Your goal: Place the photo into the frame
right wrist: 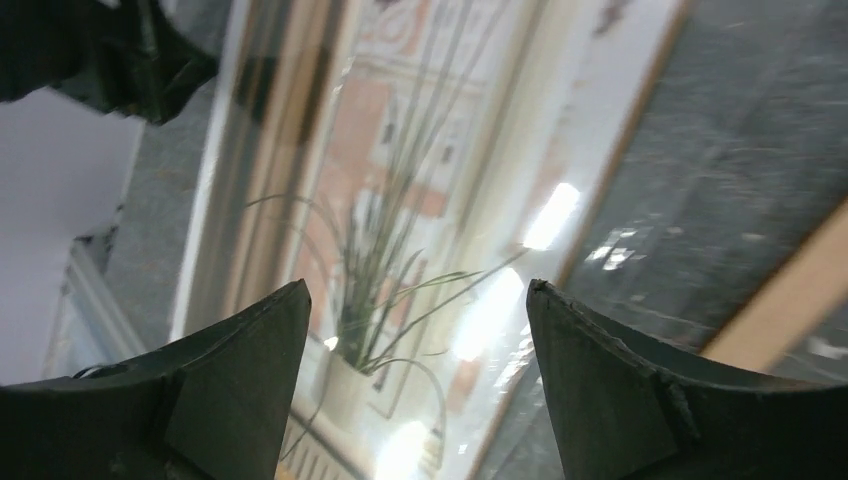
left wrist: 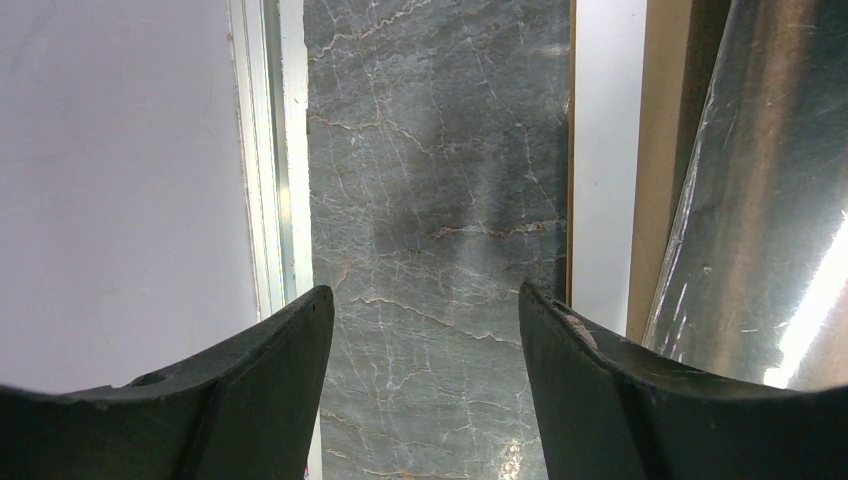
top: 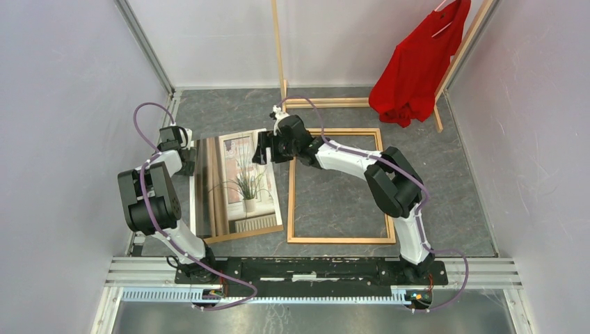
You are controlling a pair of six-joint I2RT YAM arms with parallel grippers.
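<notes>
The photo (top: 240,209), a glossy print of a potted grass plant by a curtain, lies on the floor at the left. White strips and a wooden edge border it. To its right lies the empty wooden frame (top: 341,240), the grey floor showing through. My right gripper (top: 259,156) hovers over the photo's upper right part, open and empty; its fingers (right wrist: 620,390) straddle the photo's blurred surface. Beside the photo's left edge is my left gripper (top: 186,167). In the left wrist view its fingers (left wrist: 285,360) stand apart over bare floor, the white border strip (left wrist: 607,150) just to the right.
A red garment (top: 424,66) hangs at the back right on wooden bars. Behind the frame lie wooden slats (top: 330,103). A wall (left wrist: 120,180) stands close to the left gripper. Clear floor lies right of the frame.
</notes>
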